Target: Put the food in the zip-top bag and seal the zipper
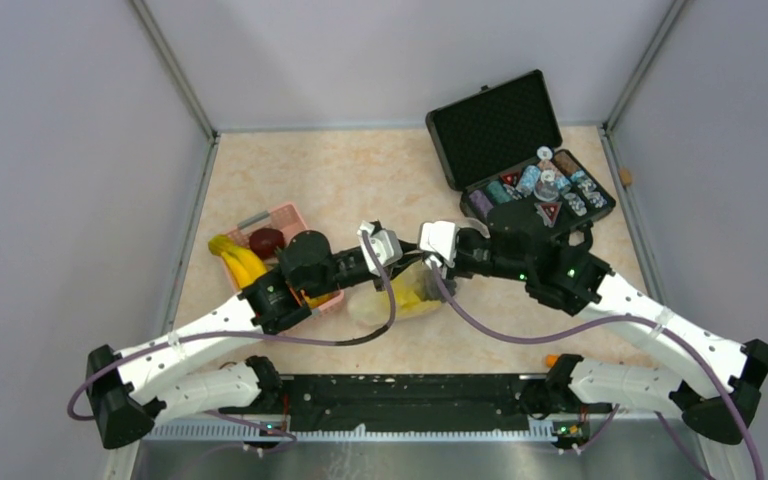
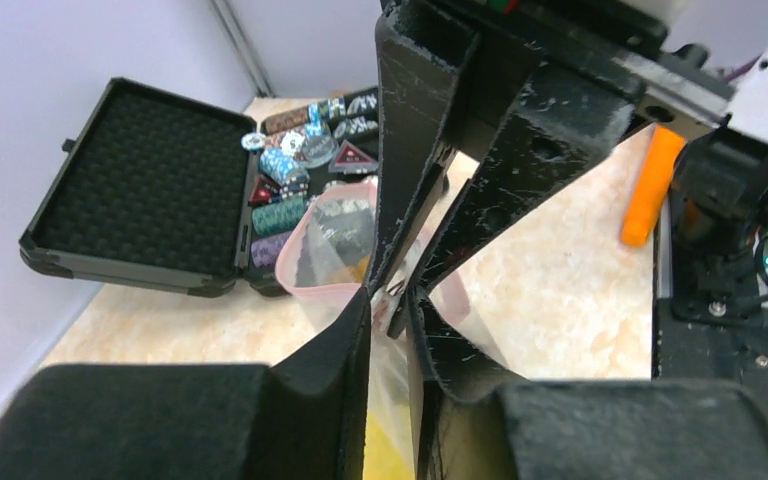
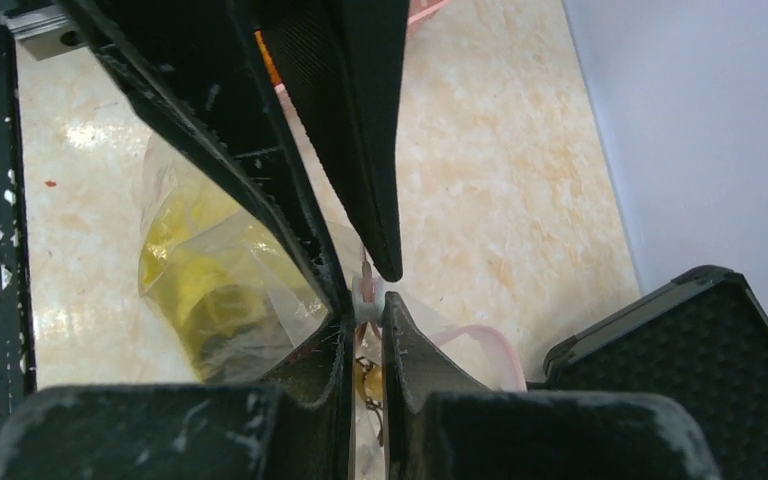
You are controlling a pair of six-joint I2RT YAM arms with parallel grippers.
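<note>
The clear zip bag (image 1: 400,300) with yellow food inside stands on the table between my arms; its pink-edged mouth shows in the left wrist view. My right gripper is shut on the bag's pale zipper end at its top. My left gripper is right against it at the same spot, its fingers slightly apart around or beside the zipper end; whether it holds the bag there is hard to tell. The two grippers' fingers cross closely and partly hide each other.
A pink basket (image 1: 290,215) with bananas and other fruit is at left. An open black case (image 1: 490,120) of chips stands at back right. An orange object (image 2: 650,185) lies near the front edge. The back middle of the table is clear.
</note>
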